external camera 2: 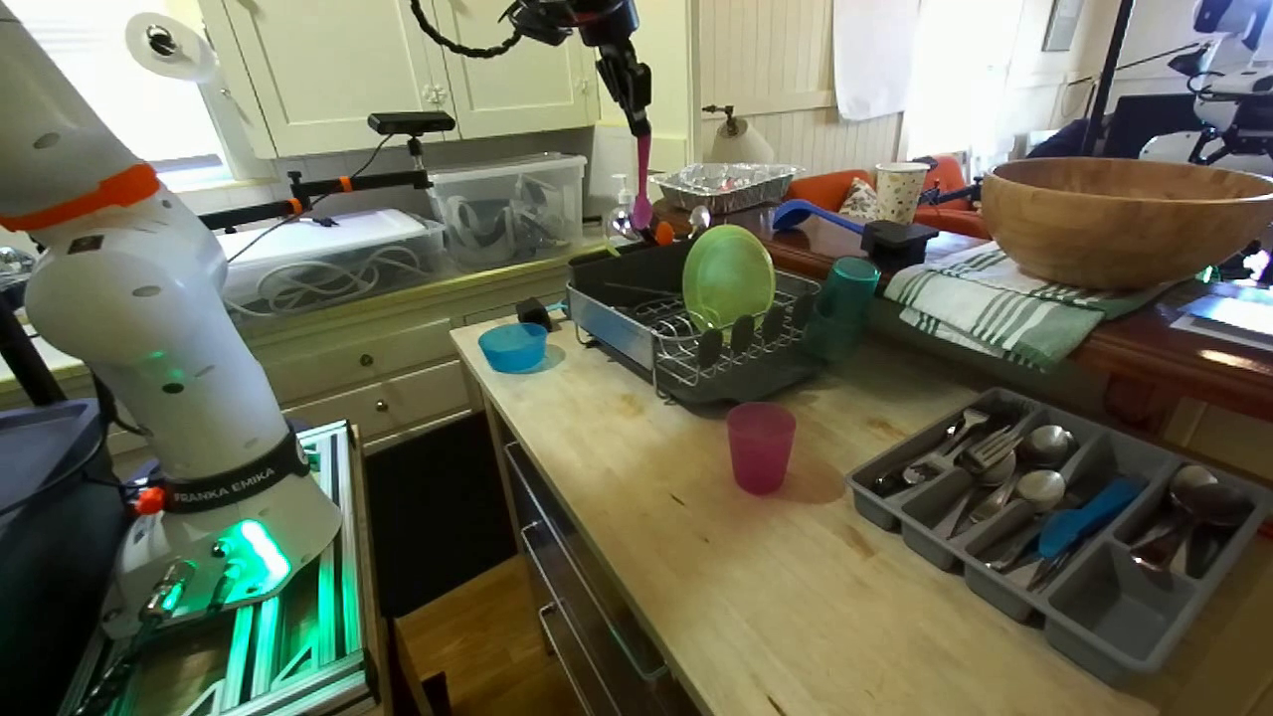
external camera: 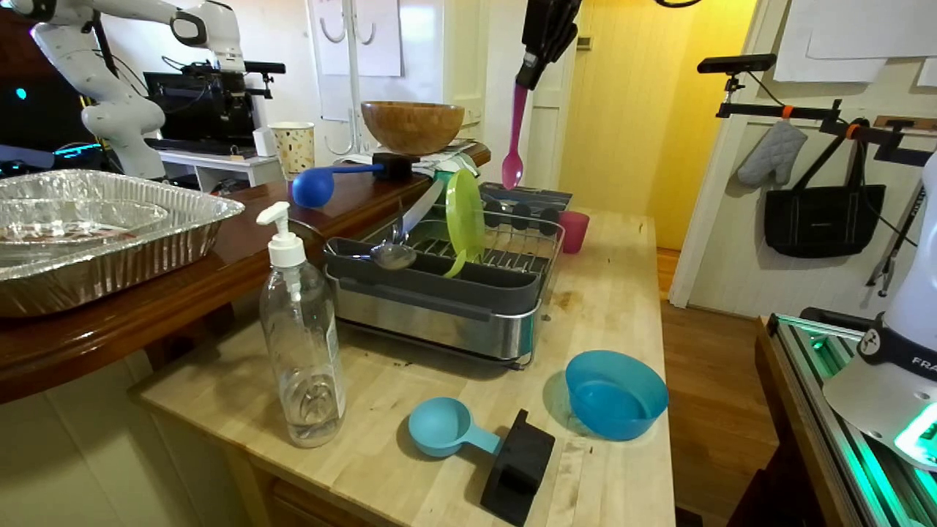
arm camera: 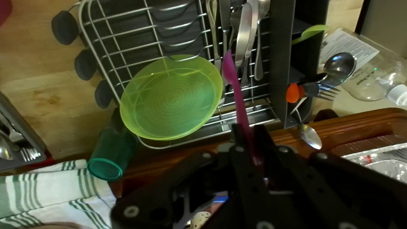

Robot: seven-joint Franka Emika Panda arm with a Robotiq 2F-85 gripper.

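A pink spoon (external camera: 515, 140) hangs bowl-down from my gripper (external camera: 527, 77), which is shut on its handle. In exterior view 2 the spoon (external camera 2: 641, 185) is seen above the dish rack (external camera 2: 621, 333). From the wrist view, the spoon (arm camera: 239, 95) passes over the rack between the green plate (arm camera: 171, 99) and several pieces of cutlery (arm camera: 244, 34) lying in the rack. The rack's dark side caddy (external camera: 422, 279) holds metal utensils and a green-handled one.
A grey cutlery tray (external camera 2: 883, 507) with sorted utensils sits on the counter, near a pink cup (external camera 2: 761, 447). A teal cup (arm camera: 106, 156) leans at the rack's end. Pump bottle (external camera: 303, 351), blue bowl (external camera: 615, 395) and blue scoop (external camera: 441, 427) stand around the rack.
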